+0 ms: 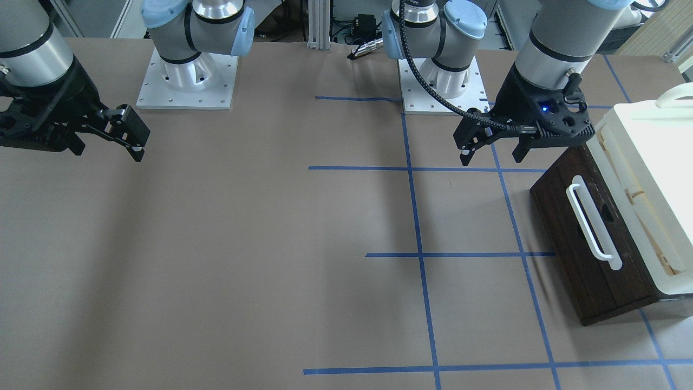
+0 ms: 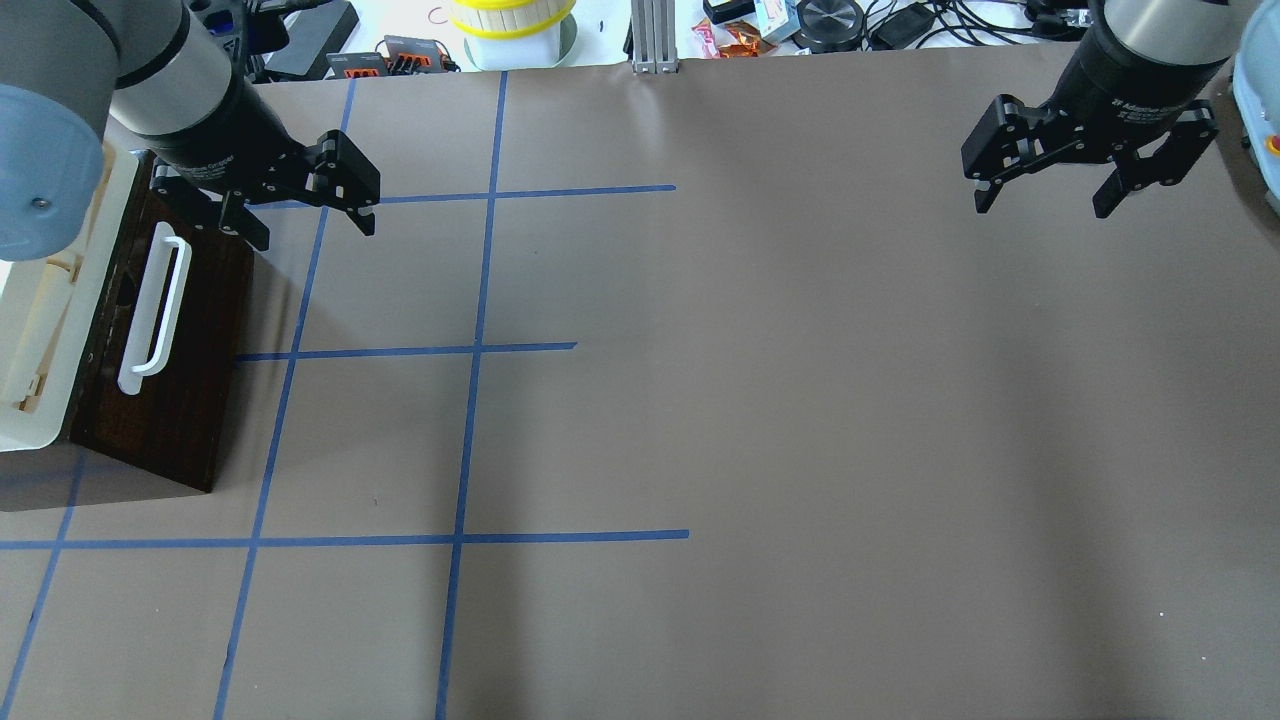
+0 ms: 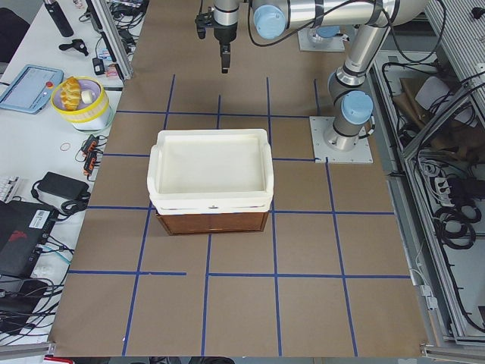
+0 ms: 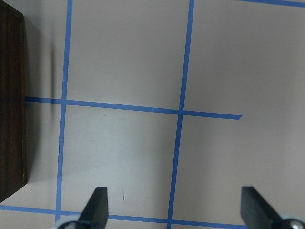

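Note:
My gripper (image 1: 491,151) hangs open over the taped grid floor, with nothing between its fingers; in the top view it (image 2: 314,234) is beside a dark wooden box (image 2: 180,420) with a white handle (image 2: 164,312) and a cream top. The front view shows the box (image 1: 584,279) at the right; the left view shows its cream tray top (image 3: 210,171). In the wrist view the open fingers (image 4: 97,210) frame bare floor, and the box's dark edge (image 4: 12,119) runs along the left.
A second arm's black gripper (image 2: 1044,180) hangs over bare floor opposite. Arm bases stand at the back of the front view. A cluttered white side table (image 3: 30,136) lies beyond the floor's edge. The middle of the floor is clear.

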